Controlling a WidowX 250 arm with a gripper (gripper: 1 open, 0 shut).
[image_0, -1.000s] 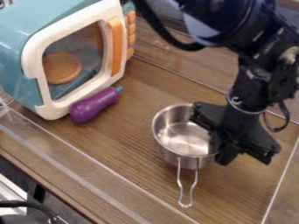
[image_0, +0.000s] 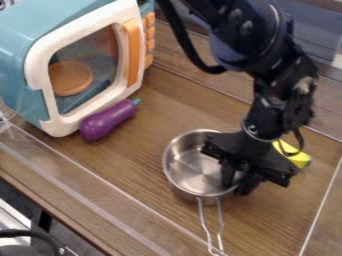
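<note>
A steel pan (image_0: 190, 165) with a wire handle pointing toward the front sits on the wooden table. The black gripper (image_0: 243, 170) is down at the pan's right side, its fingertips over the rim; I cannot tell whether they close on it. A yellow object (image_0: 293, 153) lies behind the gripper, partly hidden by it.
A blue and white toy oven (image_0: 54, 45) with an orange disc inside stands at the back left. A purple toy eggplant (image_0: 107, 122) lies beside it. The table's left middle (image_0: 127, 165) is clear, and its front edge runs along the lower left.
The pan and gripper have moved slightly left, and the pan's handle has shifted with them. More of the yellow object shows now.
</note>
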